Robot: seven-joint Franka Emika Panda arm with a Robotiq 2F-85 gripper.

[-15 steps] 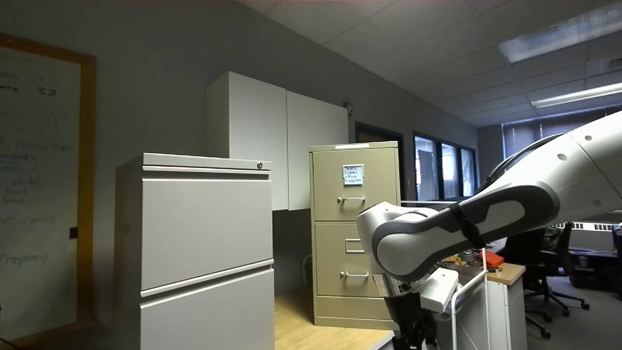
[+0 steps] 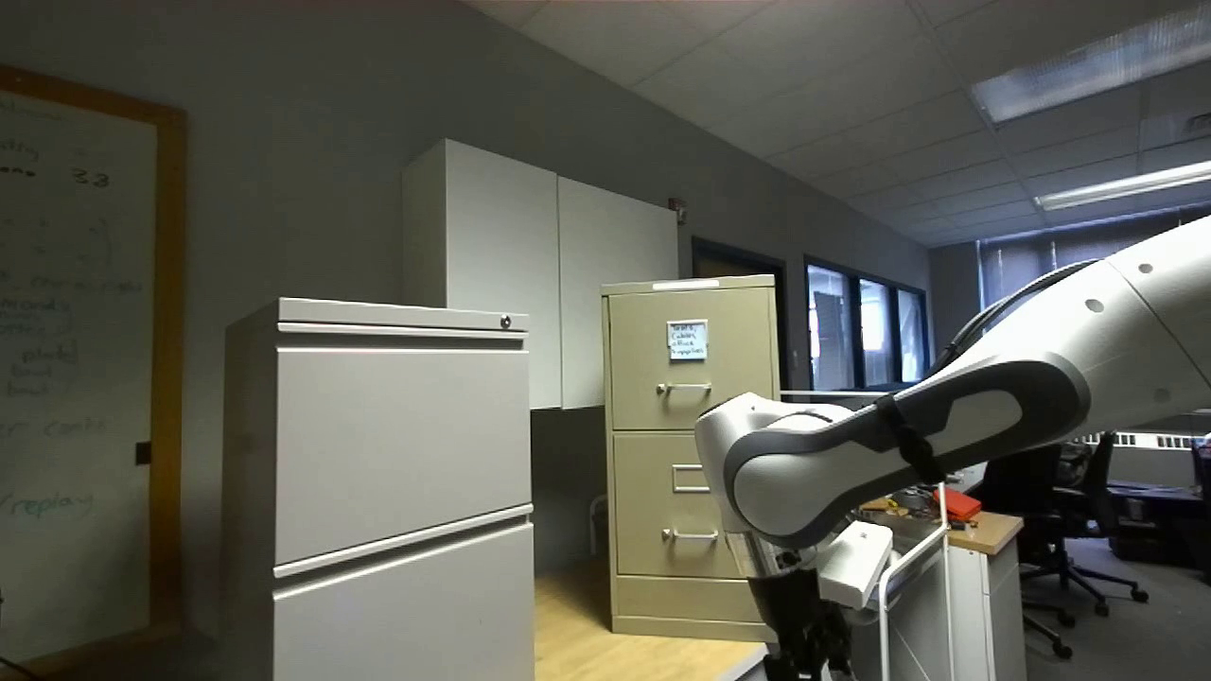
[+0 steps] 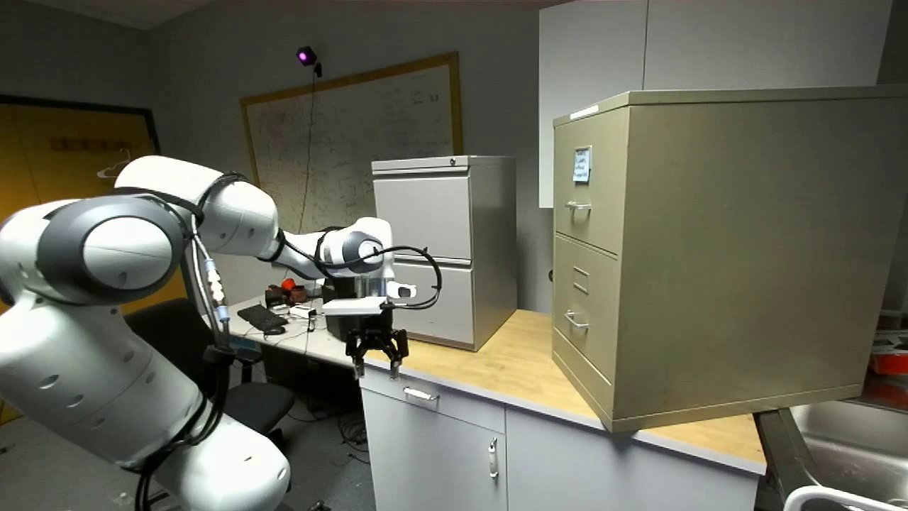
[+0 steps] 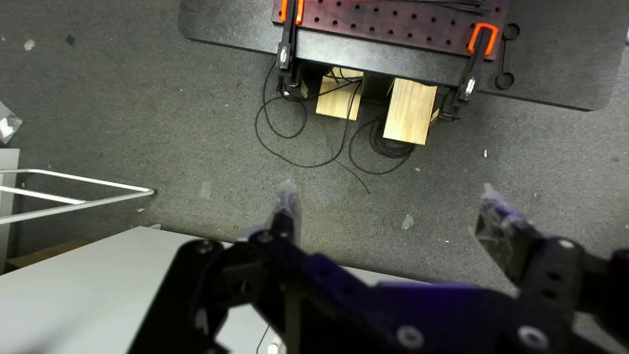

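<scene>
My gripper points downward with its fingers wide apart, and only grey floor shows between them in the wrist view. In exterior view 2 the gripper (image 3: 375,370) hangs just in front of the counter (image 3: 528,358), near the counter's edge. A light grey two-drawer cabinet (image 3: 423,213) stands on the counter behind it, both drawers closed. To the right of that is a beige two-drawer cabinet (image 3: 585,230), closed too, with handles and a small label. Exterior view 1 cuts off the fingertips at the bottom edge.
Below the counter top are a drawer handle (image 3: 421,394) and a door handle (image 3: 494,457). A sink (image 3: 851,451) lies at far right. In the wrist view, a white rack (image 4: 76,200) juts in at left, and cables lie on the floor near the robot's table (image 4: 236,29).
</scene>
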